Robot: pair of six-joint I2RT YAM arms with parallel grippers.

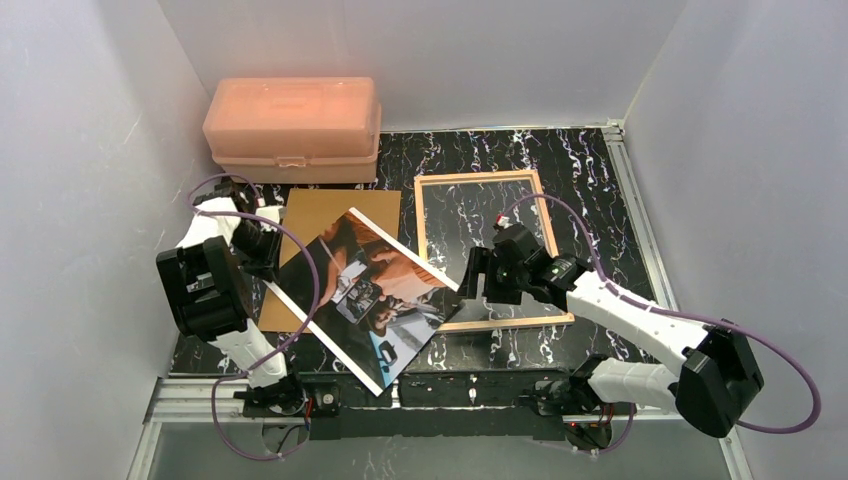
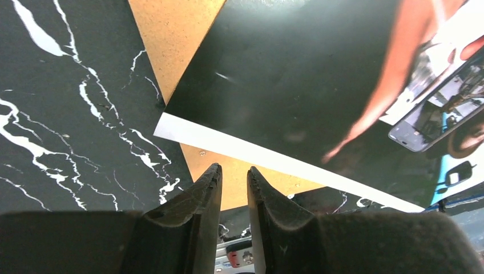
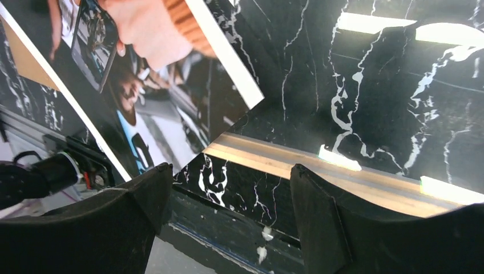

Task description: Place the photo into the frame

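The photo lies askew, its left part over the brown backing board and its right corner over the left side of the wooden frame. In the left wrist view, the gap of my left gripper is narrow and empty. It is part open, just off the photo's white edge, with board visible between the fingers. My right gripper stands wide open by the photo's right corner. Only the frame's lower bar and table show between its fingers.
A closed orange box stands at the back left. Inside the frame, the clear pane shows the black marbled table and reflects light. Walls close in on both sides; some table is free right of the frame.
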